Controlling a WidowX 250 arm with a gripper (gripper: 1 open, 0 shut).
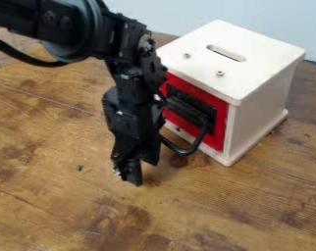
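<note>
My black gripper (130, 171) points down with its tip just above the wooden floor, in front and to the left of a white wooden box (252, 88). The box has a slot on its top and a red front panel (216, 137) with a dark part in it, partly hidden by the arm and cable. Whether the fingers are open or shut is hard to tell.
The wooden floor (69, 206) is clear in the foreground and at the left, apart from a tiny dark speck. A pale wall stands behind the box.
</note>
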